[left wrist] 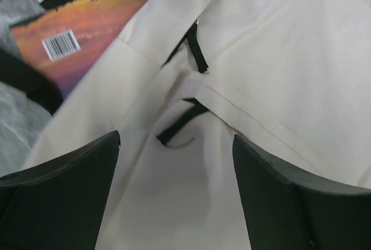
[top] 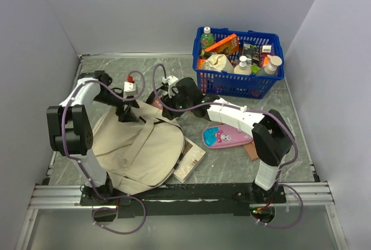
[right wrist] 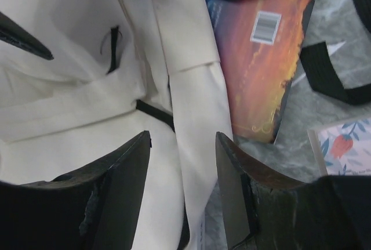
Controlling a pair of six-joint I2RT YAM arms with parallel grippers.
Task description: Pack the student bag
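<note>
A cream cloth bag (top: 124, 154) with black trim lies flat at the left of the table. Over its top part, my left gripper (top: 126, 115) is open, and in the left wrist view bag cloth (left wrist: 174, 198) with a black loop and an orange book show beyond its fingers (left wrist: 95, 163). My right gripper (top: 168, 112), also open, points down near the bag's upper right edge; bag cloth (right wrist: 197, 116) appears between its fingers. An orange book (right wrist: 261, 64) with a barcode lies partly under the bag's edge. Right of the bag sits a pink pencil case (top: 227, 136), partly covered by the right arm.
A full blue basket (top: 237, 84) stands at the back right. A cream box or book (top: 190, 163) sticks out from the bag's right edge. In the right wrist view, a floral item (right wrist: 345, 145) lies beside a black strap (right wrist: 324, 76). The far right floor is clear.
</note>
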